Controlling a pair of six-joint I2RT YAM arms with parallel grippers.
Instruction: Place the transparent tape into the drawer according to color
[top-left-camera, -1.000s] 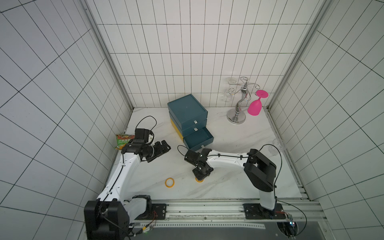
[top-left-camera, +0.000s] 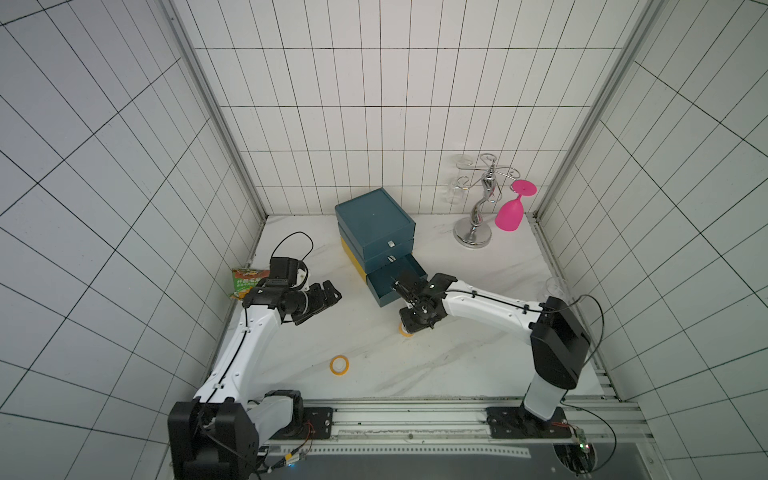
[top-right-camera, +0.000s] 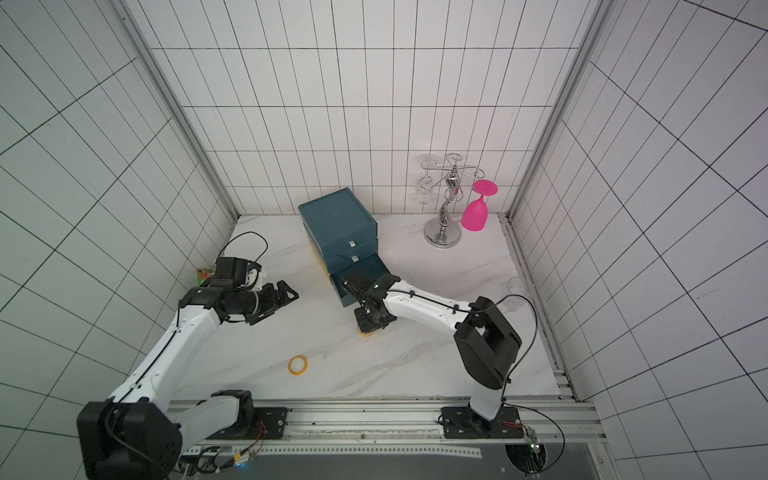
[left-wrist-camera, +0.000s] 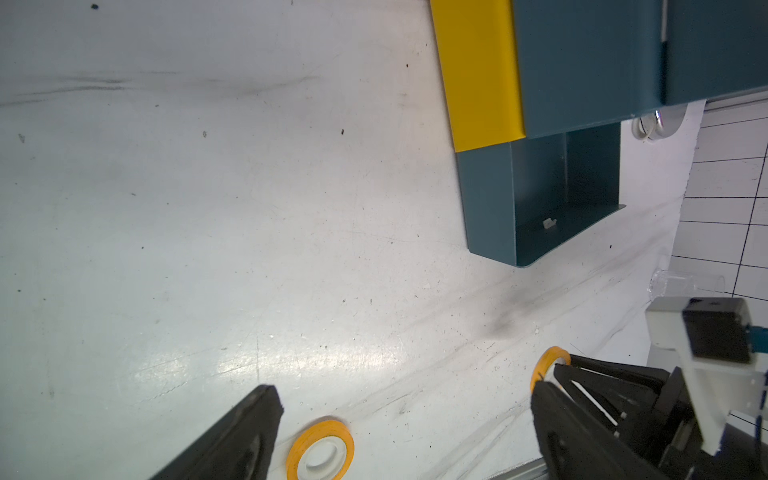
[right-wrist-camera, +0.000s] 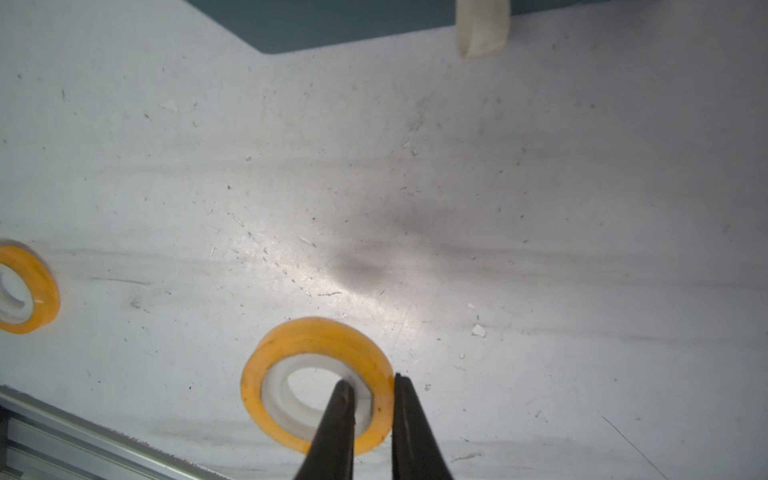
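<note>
In the right wrist view my right gripper is closed across the side of an orange tape roll (right-wrist-camera: 318, 332), one finger through its white core and the other outside. The left wrist view has this roll (left-wrist-camera: 546, 365) tilted up at the fingertips, in front of the cabinet. A second orange roll (right-wrist-camera: 40, 289) lies flat on the table to the left. The dark teal drawer (top-left-camera: 384, 281) stands pulled out at the cabinet's bottom, partly covered by my right arm; no tape shows in it. My left gripper is open and empty, left of the cabinet.
The teal cabinet (top-left-camera: 374, 220) has a yellow side panel (left-wrist-camera: 480, 76). A chrome stand (top-left-camera: 472, 233) with a pink goblet (top-left-camera: 509, 214) is at the back right. A snack packet (top-left-camera: 245, 280) lies behind the left arm. The front table is mostly clear.
My right gripper has moved back toward the drawer, carrying its tape roll along. The left arm and the other roll stay where they were.
</note>
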